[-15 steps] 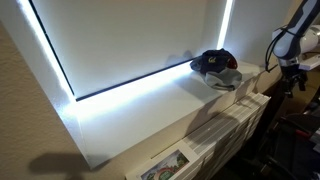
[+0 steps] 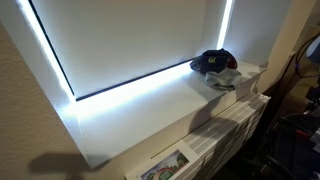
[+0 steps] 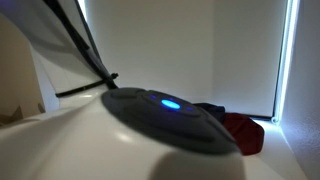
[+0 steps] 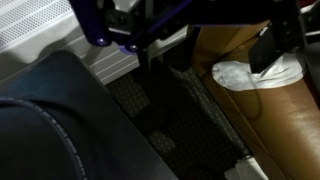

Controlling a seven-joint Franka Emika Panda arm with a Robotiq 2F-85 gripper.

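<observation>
In the wrist view my gripper shows as two dark fingers set wide apart, so it looks open, with nothing visible held between them. A crumpled white item (image 4: 235, 77), perhaps cloth or paper, lies on a brown surface, partly hidden by the right finger. On the windowsill (image 2: 140, 115) rest a dark cap (image 2: 212, 60) and a grey cloth-like item (image 2: 224, 78). Exterior view 2 has the robot's white arm filling its foreground, with a dark red item (image 3: 245, 132) behind it.
Below the sill runs a white radiator (image 2: 215, 140), with a picture card (image 2: 168, 166) near its left end. The left part of the sill is bare. A black flat surface (image 4: 70, 125) fills the wrist view's lower left.
The arm's hand, visible at the right edge a second ago, has moved mostly out of that side of exterior view 1. The items on the sill have not moved.
</observation>
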